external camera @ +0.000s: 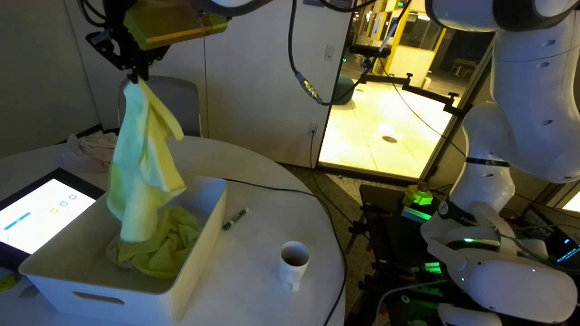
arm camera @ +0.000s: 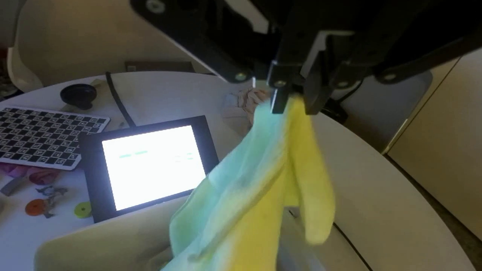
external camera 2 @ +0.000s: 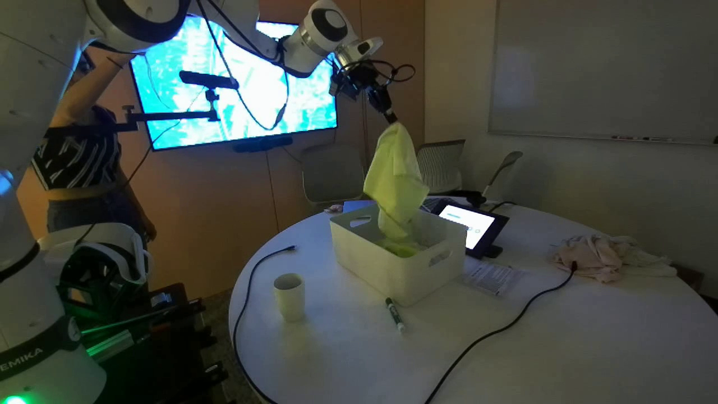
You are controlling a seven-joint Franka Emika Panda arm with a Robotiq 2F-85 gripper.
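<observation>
A yellow cloth (external camera: 142,157), tinted pale blue-green on one side, hangs from my gripper (external camera: 136,76) over the white bin (external camera: 202,231). Its lower end reaches down inside the bin, in front of another yellow-green cloth (external camera: 174,239) lying there. In exterior view 2 the hanging cloth (external camera 2: 395,175) drops below the rim of the bin (external camera 2: 377,266). From the wrist, the gripper shows its fingertips slightly apart, with the top of the cloth (arm camera: 293,135) between them. Whether they grip it firmly is not clear.
A lit tablet (external camera: 46,212) stands beside the bin. A white mug (external camera: 294,263) and a marker (external camera: 235,218) are on the table's other side. Pinkish cloths (external camera 2: 599,256) lie farther off. A black cable (external camera 2: 498,330) crosses the table.
</observation>
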